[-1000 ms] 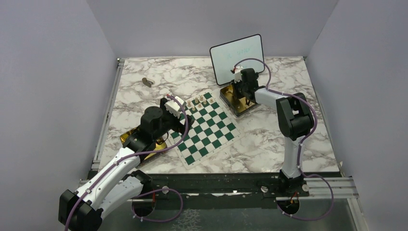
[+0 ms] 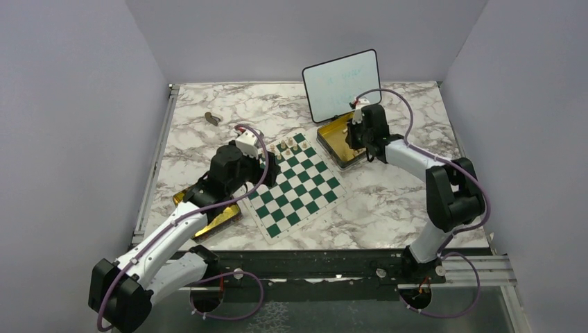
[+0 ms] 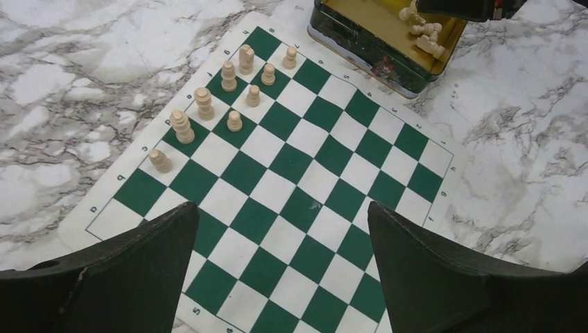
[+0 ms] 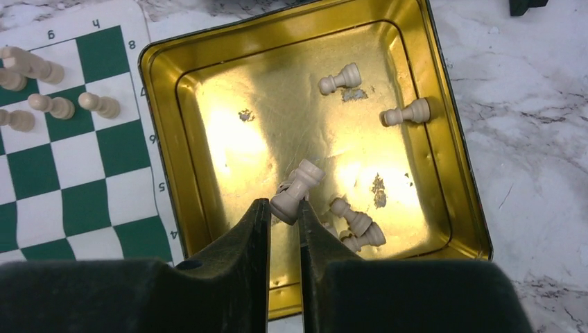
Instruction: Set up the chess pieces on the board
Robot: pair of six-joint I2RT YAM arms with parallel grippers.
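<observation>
The green-and-white chessboard (image 2: pixel 298 201) lies mid-table, several pale pieces (image 3: pixel 204 104) standing along its far part. Right of it, the gold tin (image 4: pixel 256 118) holds loose pieces lying on their sides. In the right wrist view my right gripper has its fingertips closely around the end of a pale piece (image 4: pixel 305 173) above the tin; whether it grips it is unclear. My left gripper is open over the board, nothing between its fingers.
A whiteboard (image 2: pixel 340 83) stands behind the tin. A second gold tin (image 2: pixel 222 219) lies partly under the left arm. A small dark object (image 2: pixel 212 118) lies at the back left.
The right arm has shifted rightward and toward the near edge over the tin. The left arm has moved slightly.
</observation>
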